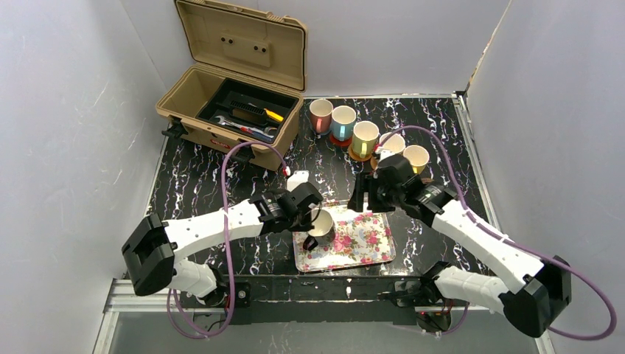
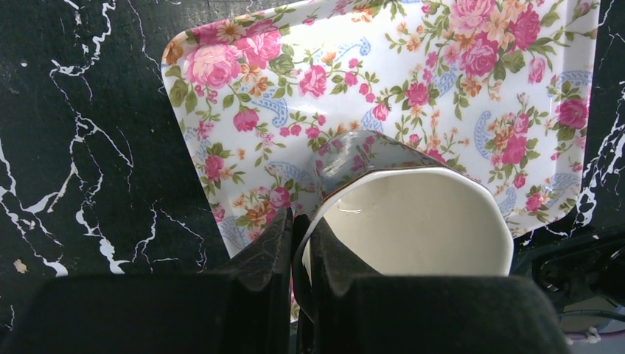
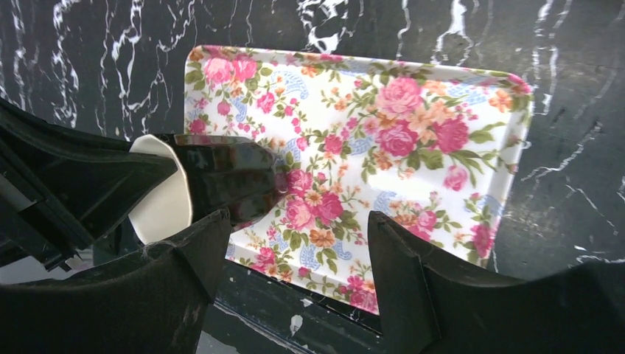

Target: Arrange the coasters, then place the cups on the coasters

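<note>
A dark, shiny cup with a cream inside (image 1: 323,223) is at the left part of the flowered tray (image 1: 357,262), its black handle towards the front left. My left gripper is shut on the wall of this dark cup (image 2: 413,221), one finger on each side of the rim. In the right wrist view the cup (image 3: 234,173) leans over the tray; whether its base touches is unclear. My right gripper stands part open above the tray, nothing between its fingers. A brown coaster (image 1: 427,179) shows only slightly behind the right arm.
At the back stand several cups: a red-brown one (image 1: 320,116), a blue one (image 1: 343,122), a green one (image 1: 364,138), a pink one (image 1: 391,143) and a yellowish one (image 1: 416,157). Coasters show under some. An open tan toolbox (image 1: 208,136) fills the back left.
</note>
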